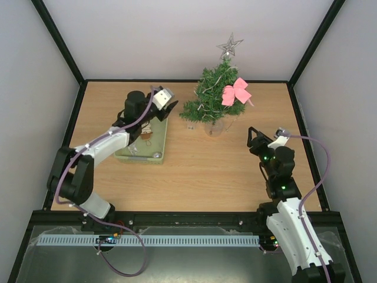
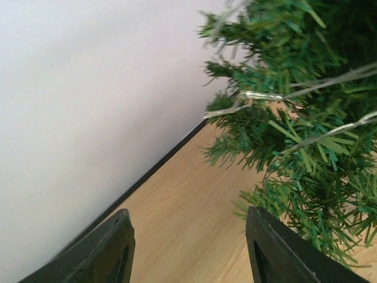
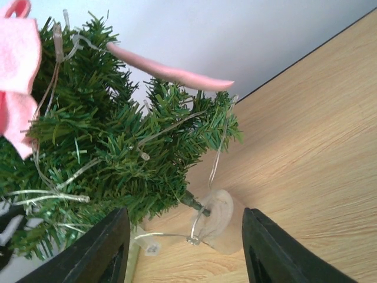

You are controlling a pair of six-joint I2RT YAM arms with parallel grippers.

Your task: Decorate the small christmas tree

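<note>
The small green Christmas tree (image 1: 212, 94) stands upright at the back of the table, a silver star (image 1: 229, 45) at its top. A pink bow (image 1: 236, 93) sits on its right side, and clear light strands (image 2: 318, 88) run through the branches. Left of the tree, my left gripper (image 1: 174, 101) is open with nothing between its fingers; in the left wrist view the branches lie beyond and to the right of it. My right gripper is also open and empty, to the right of and in front of the tree, facing the clear base (image 3: 221, 221).
A green tray (image 1: 154, 160) with a few ornaments, including a silver ball (image 1: 157, 155), sits under the left arm. The front middle of the wooden table (image 1: 206, 183) is free. Walls close in the back and sides.
</note>
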